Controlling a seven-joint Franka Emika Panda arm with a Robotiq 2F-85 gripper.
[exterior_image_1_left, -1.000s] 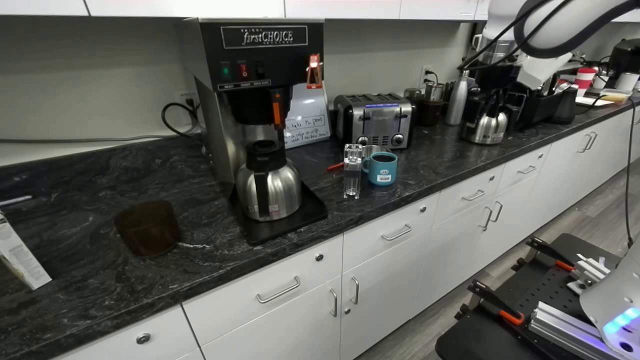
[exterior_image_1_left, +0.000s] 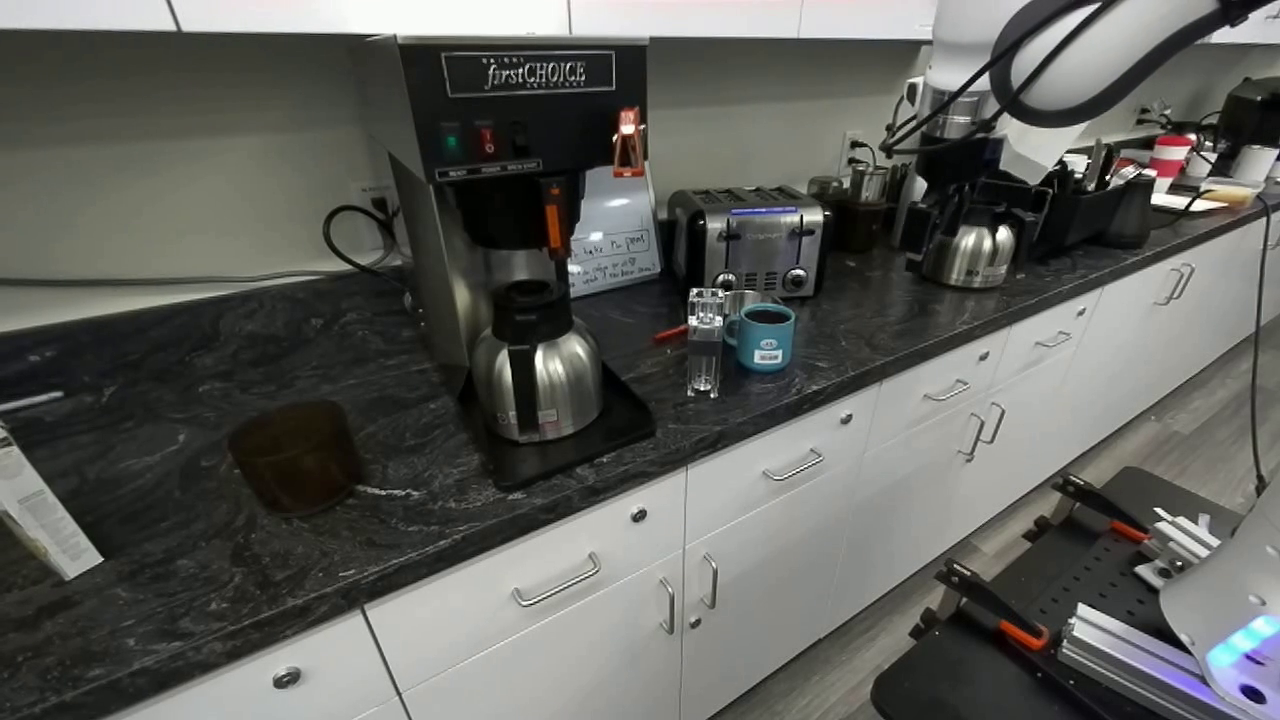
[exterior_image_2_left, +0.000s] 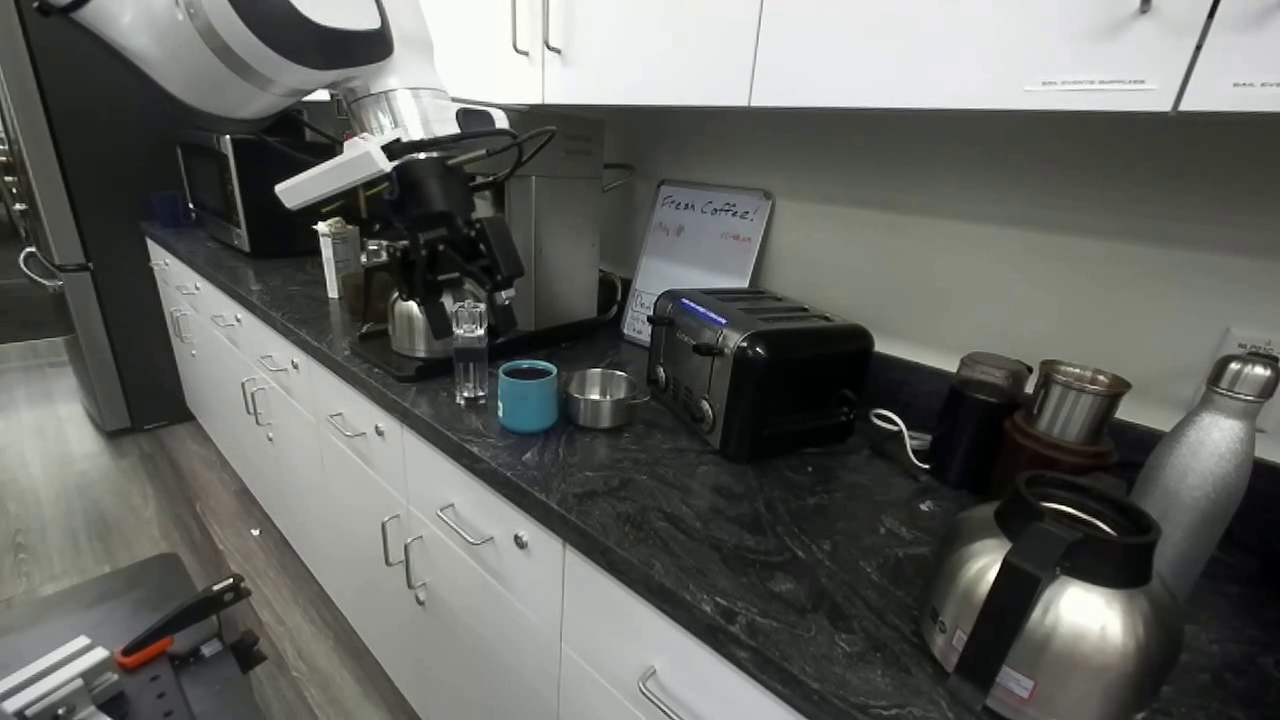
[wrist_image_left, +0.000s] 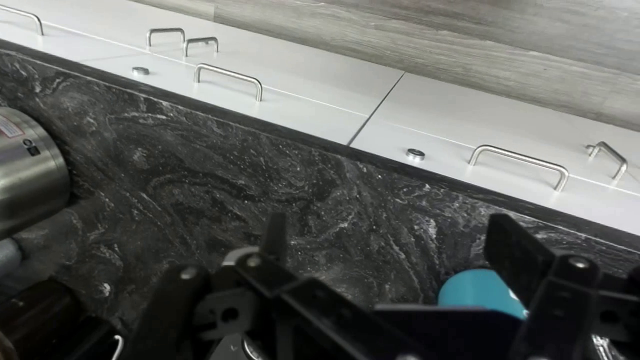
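My gripper stands open above the dark counter, its two fingers wide apart with nothing between them. In the wrist view, the teal mug (wrist_image_left: 478, 292) shows partly behind the right finger. Upright on the counter are this mug (exterior_image_1_left: 765, 337) with dark contents and a clear acrylic grinder (exterior_image_1_left: 704, 344) close to it. From the second exterior view, my gripper (exterior_image_2_left: 473, 317) overlaps the top of the clear grinder (exterior_image_2_left: 470, 362); exterior view 1 puts the arm farther right, beyond the toaster.
A coffee maker with a steel carafe (exterior_image_1_left: 537, 378) stands left of the grinder. Behind the mug are a small steel bowl (exterior_image_2_left: 600, 397) and a toaster (exterior_image_2_left: 756, 366). Another carafe (exterior_image_2_left: 1056, 606) and a silver bottle (exterior_image_2_left: 1206, 468) stand at the other end. Counter between toaster and that carafe is mostly clear.
In exterior view 1, the arm and gripper have shifted left, now covering most of the silver bottle. The mug, grinder and other counter items have not moved.
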